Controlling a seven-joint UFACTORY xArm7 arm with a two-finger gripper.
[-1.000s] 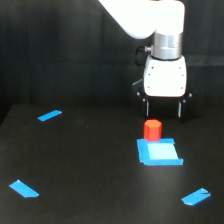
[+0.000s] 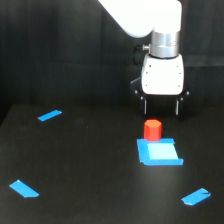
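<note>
A small red block (image 2: 153, 130) stands upright on the dark table, at the back edge of a white square (image 2: 162, 152) framed with blue tape. Whether its base touches the tape is hard to tell. Above and behind the block hangs my gripper (image 2: 162, 107), pointing down from the white hand. Its thin dark fingers are spread wide apart, and nothing shows between them. The block is clear of both fingers, below them in the view and towards the left one.
Blue tape strips lie at the back left (image 2: 50, 115), front left (image 2: 24, 188) and front right (image 2: 196, 197) of the black table. Black cloth hangs behind. Apart from the block and tape, the tabletop looks clear.
My hand has shifted very slightly to the left and up in the view. The red block and the tape have stayed where they were.
</note>
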